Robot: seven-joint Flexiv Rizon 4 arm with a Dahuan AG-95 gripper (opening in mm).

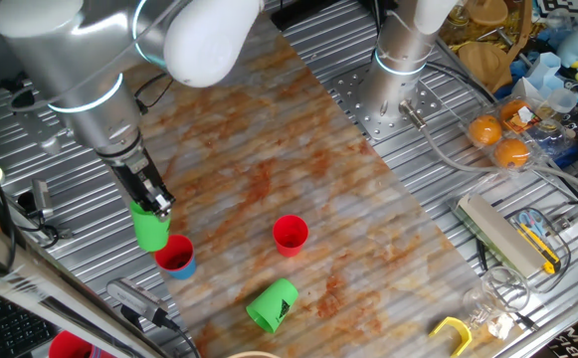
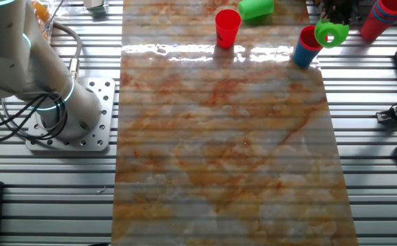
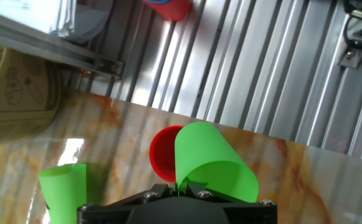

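A green cup (image 1: 150,230) hangs from my gripper, which is shut on its rim; in the wrist view the cup (image 3: 209,152) leans out to the right with its mouth toward the camera. Partly behind it, a red cup (image 3: 162,154) stacked in a blue one stands near the board's edge. Exterior view 1 has this red and blue stack (image 1: 176,257) just beside and below the held cup. Alone on the board stands another red cup (image 1: 290,235). A second green cup (image 1: 272,305) lies on its side nearby.
More stacked red and blue cups (image 2: 382,19) stand on the slatted metal table off the board. A small grey device (image 1: 137,297) with a cable sits near the stack. Much of the marbled board (image 2: 232,157) is bare.
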